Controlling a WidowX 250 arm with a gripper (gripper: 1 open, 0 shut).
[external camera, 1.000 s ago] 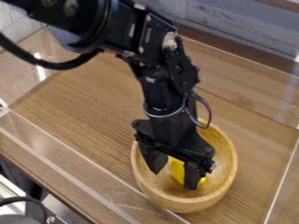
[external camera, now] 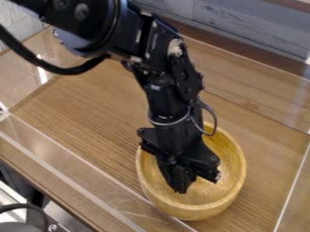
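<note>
My black gripper [external camera: 179, 174] reaches down into a tan oval bowl [external camera: 226, 192] near the front right of the wooden table. Its fingers are low inside the bowl, close together, and nothing shows clearly between them. The yellow object seen earlier in the bowl is hidden from this view, behind the gripper.
The wooden table [external camera: 75, 109] is clear to the left and behind the bowl. A whitewashed wall [external camera: 248, 27] runs along the back. Dark cables hang at the lower left, off the table's front edge.
My gripper has shifted and its fingers have drawn together. The yellow object that showed in the bowl earlier is out of sight now.
</note>
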